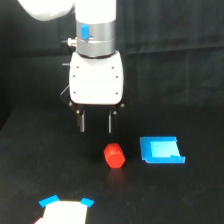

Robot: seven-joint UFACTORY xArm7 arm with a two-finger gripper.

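Observation:
A small red block [114, 156] lies on the black table, near the middle of the camera view. Above and a little behind it hangs my gripper [96, 124], pointing down from its white hand. Its two thin fingers are spread apart and the space between them is empty. The fingertips look clear of the block, which sits just to the right of and below the right finger.
Blue tape frames a pale light-blue square [163, 149] to the block's right. At the front left is a white patch [65, 212] with blue tape at its corners. Dark bare table surrounds these, backed by a black curtain.

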